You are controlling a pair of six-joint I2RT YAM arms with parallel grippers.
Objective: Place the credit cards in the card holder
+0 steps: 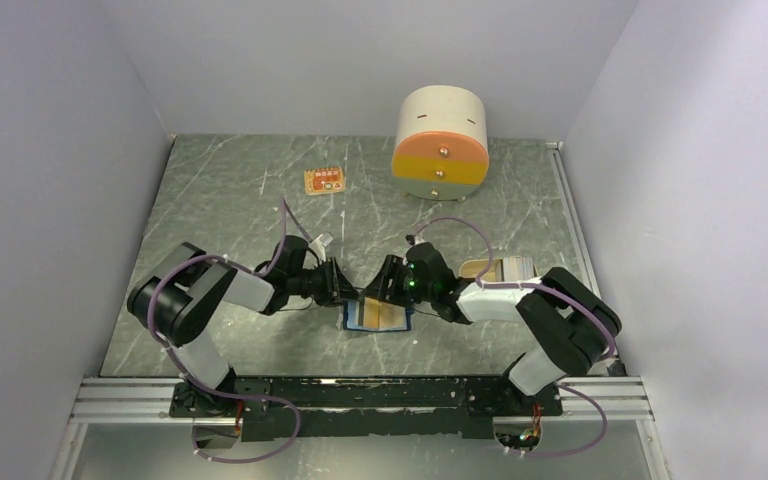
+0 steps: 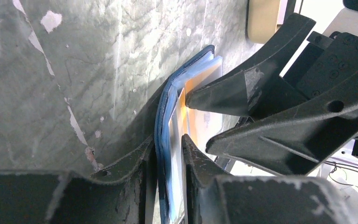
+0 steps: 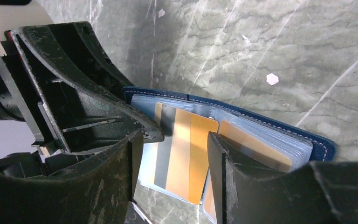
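The blue card holder [image 1: 378,328] lies open on the grey table between both grippers, with a yellow, orange and grey striped card [image 3: 182,154] in a clear sleeve. In the left wrist view my left gripper is shut on the holder's edge, which stands raised between its fingers. My right gripper is part open over the striped card, its fingertips at the card's face and near its orange side. More cards [image 3: 256,140] sit in the neighbouring sleeve.
A wooden tray with cards [image 1: 516,268] lies at the right, partly behind the right arm. A rounded drawer cabinet [image 1: 440,130] stands at the back, with a small orange card [image 1: 324,180] left of it. The left and back-centre table is mostly clear.
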